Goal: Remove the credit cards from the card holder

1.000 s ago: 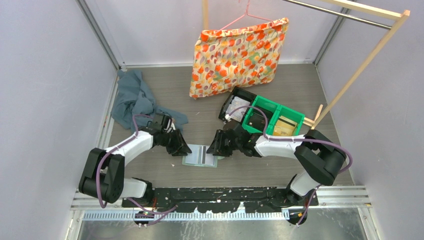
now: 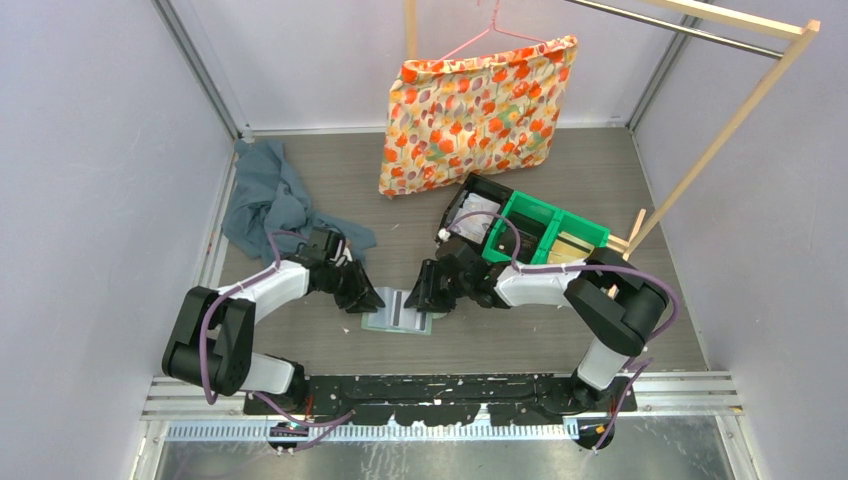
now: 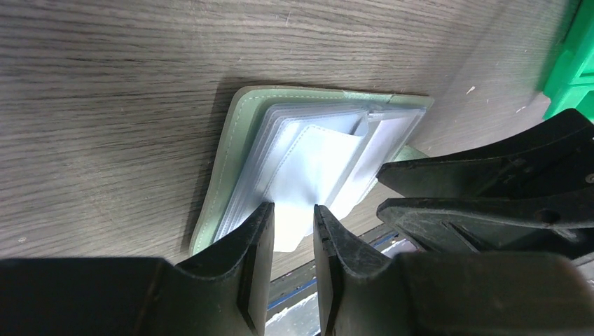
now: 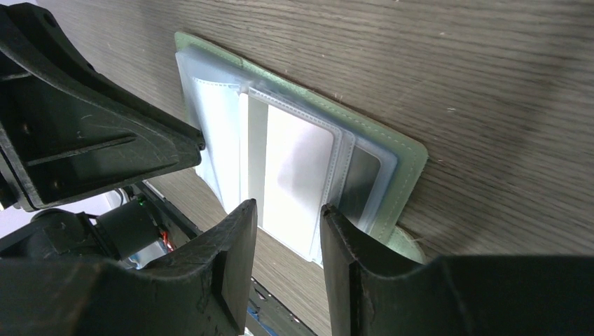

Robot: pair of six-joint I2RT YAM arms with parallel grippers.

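The pale green card holder (image 2: pixel 396 310) lies open on the floor between both grippers, its clear sleeves holding white and dark inserts. My left gripper is open over the white sleeves (image 3: pixel 315 161), nothing visibly held. My right gripper is open at the holder's other side, over a white card (image 4: pixel 298 161) and a dark insert (image 4: pixel 361 178). Each wrist view also shows the other gripper's black fingers beside the holder.
A green bin (image 2: pixel 570 230) and black bin (image 2: pixel 480 185) stand behind my right arm. A blue-grey cloth (image 2: pixel 270 190) lies behind my left arm, and a floral cloth (image 2: pixel 480 110) hangs at the back. Bare floor surrounds the holder's near side.
The card holder has shifted slightly left. My right gripper has moved slightly left with it, and the right arm's elbow has drawn inward. The left gripper is nearly still.
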